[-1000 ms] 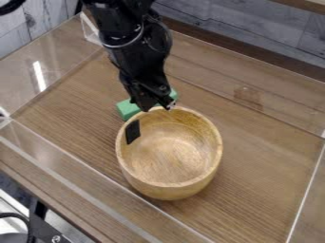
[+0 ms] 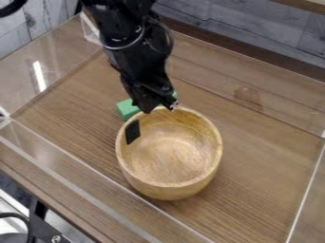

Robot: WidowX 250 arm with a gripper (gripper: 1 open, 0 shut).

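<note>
My black gripper (image 2: 150, 95) hangs from above over the back rim of a pale wooden bowl (image 2: 169, 163). A green object (image 2: 127, 109) lies just behind the bowl, partly hidden behind the gripper. The bowl looks empty. A small dark patch shows at its inner left side, too indistinct to name. The fingertips are hard to make out against the dark body, so whether they are apart cannot be seen.
The wooden table (image 2: 254, 190) is mostly clear to the left and right of the bowl. Panelled walls edge it at the back, and cables lie at the lower left corner.
The gripper has shifted slightly to the right. The bowl and the green object look about the same.
</note>
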